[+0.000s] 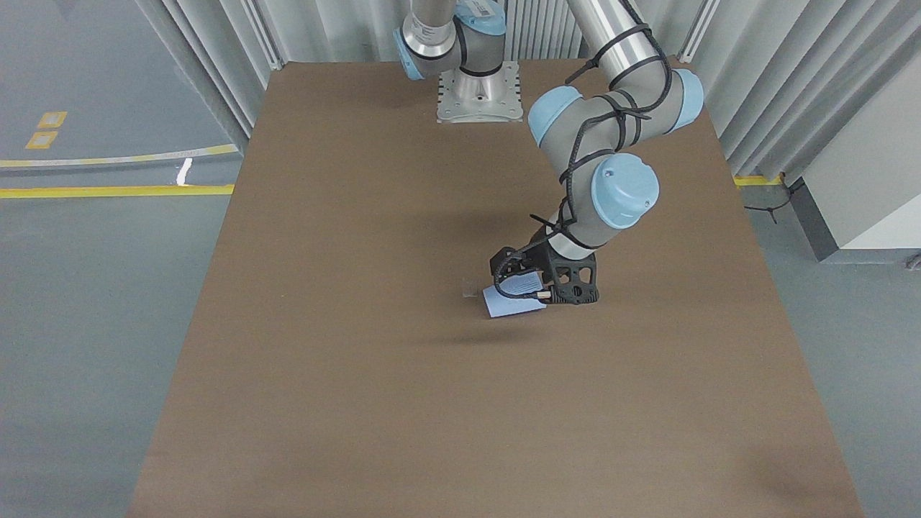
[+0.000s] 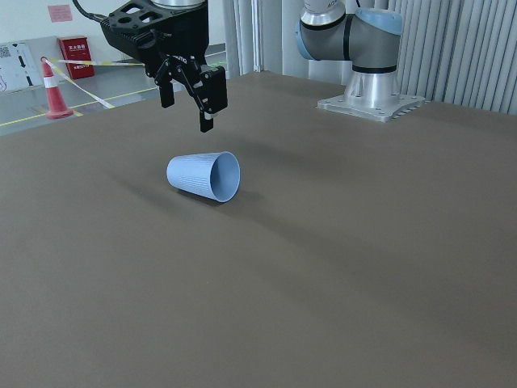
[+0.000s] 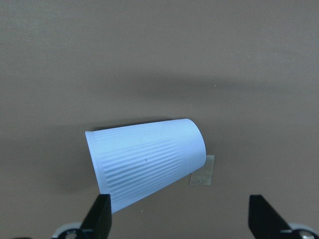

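A light blue ribbed cup (image 2: 191, 174) lies on its side on the brown table (image 1: 363, 362). In the left view my black gripper (image 2: 187, 103) hangs above and behind it, fingers apart and empty. In the front view the gripper body partly covers the cup (image 1: 509, 303). The wrist view shows the cup (image 3: 142, 159) between and ahead of the two spread fingertips (image 3: 102, 214), beside a small clear patch (image 3: 202, 172) on the surface.
My arm on its metal base (image 2: 371, 101) stands at the table's back, before a curtain. A traffic cone (image 2: 55, 97) is on the floor beyond the table. The rest of the tabletop is clear.
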